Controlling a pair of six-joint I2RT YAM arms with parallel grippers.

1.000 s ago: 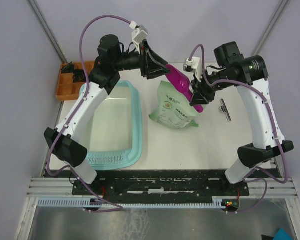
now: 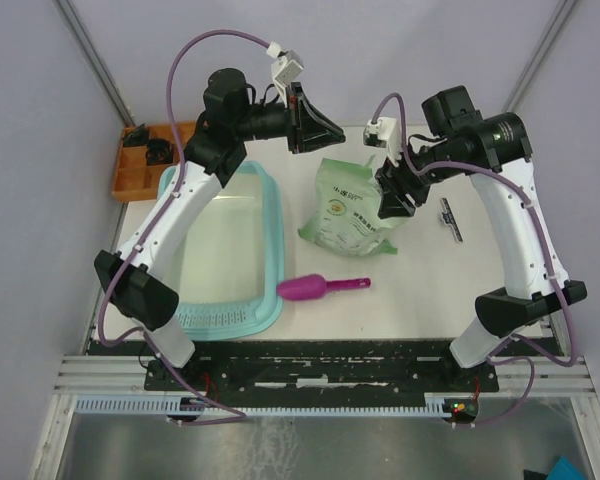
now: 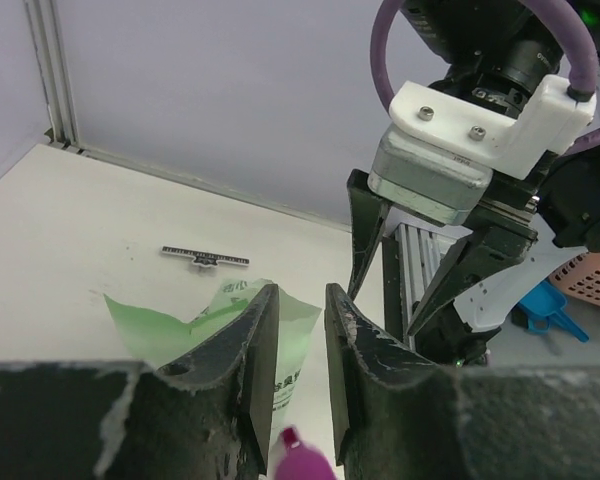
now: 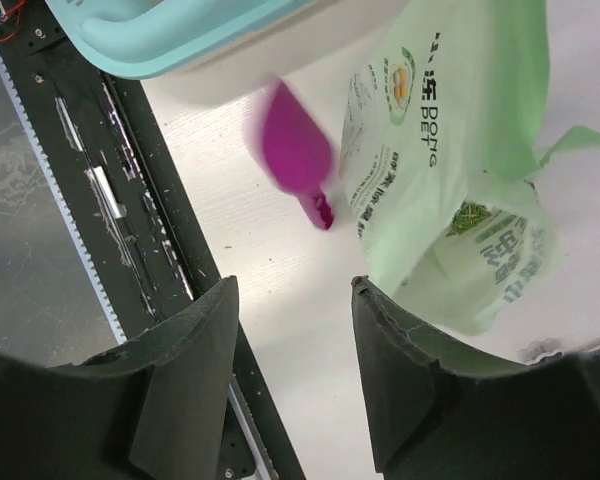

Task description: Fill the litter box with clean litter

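The open bag of litter point(image 2: 342, 208) point(image 4: 425, 150) stands on the white board, green material visible in its mouth. A magenta scoop point(image 2: 310, 286) point(image 4: 296, 142) lies below it beside the litter box point(image 2: 273, 250), blurred in the right wrist view. My left gripper point(image 2: 320, 135) is above the bag; whether anything is between its fingers is unclear, with magenta just beneath them in the left wrist view. My right gripper point(image 2: 396, 200) is over the bag's right side, part open, with nothing between its fingers.
An orange divided tray point(image 2: 140, 170) sits at the back left. A metal clip point(image 2: 450, 220) lies at the right of the board. The board's front right is clear; its front edge borders a black rail.
The magenta scoop has left the space between my two grippers and is now lower, on or just over the board below the bag. Both arms have moved only slightly.
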